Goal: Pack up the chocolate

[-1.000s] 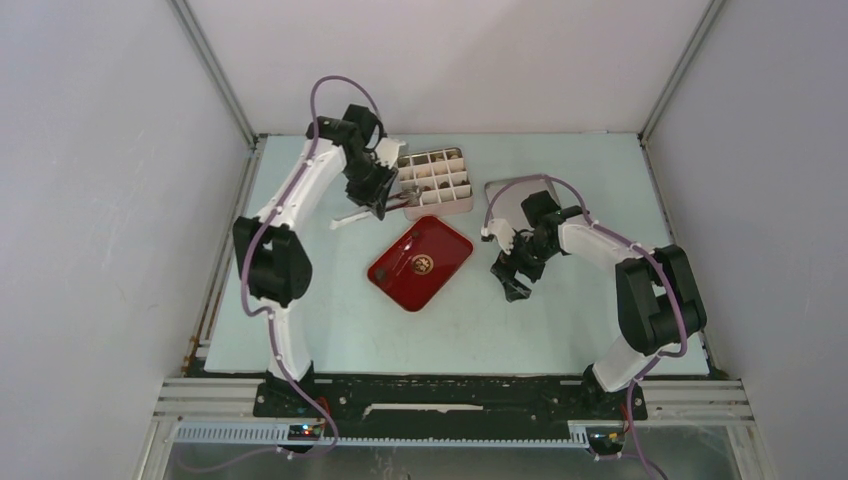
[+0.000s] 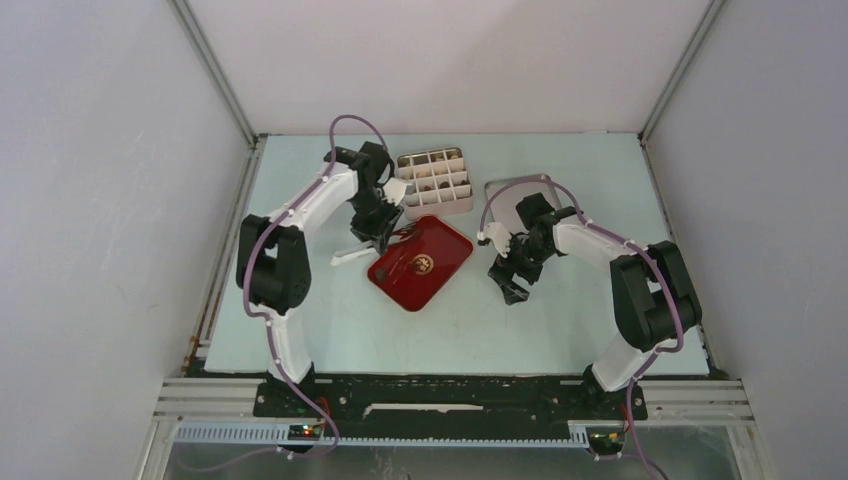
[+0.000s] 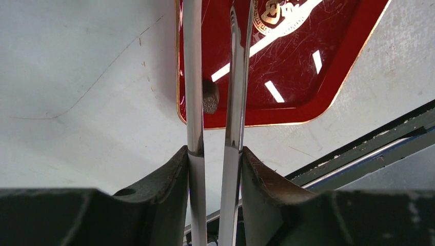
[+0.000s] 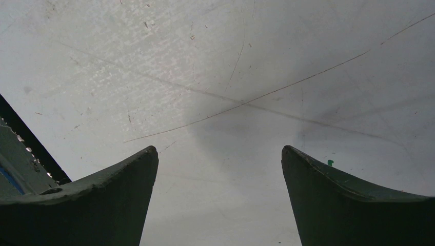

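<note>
A red tray [image 2: 430,280] with a gold emblem lies in the table's middle. My left gripper is shut on a pair of long metal tongs [image 3: 235,102], whose two arms reach over the tray's left side. A small brown piece [image 3: 210,97], apparently a chocolate, lies in the tray beside the tongs, partly hidden by them. My right gripper is open over bare table to the right of the tray, with nothing between its fingers.
A pink compartment box [image 2: 450,205] with some pieces in it stands behind the red tray. A grey tray [image 2: 500,195] lies at back right, partly under the right arm. The front table is clear.
My left gripper and tongs have come forward from near the compartment box to over the red tray. The right arm has shifted very slightly.
</note>
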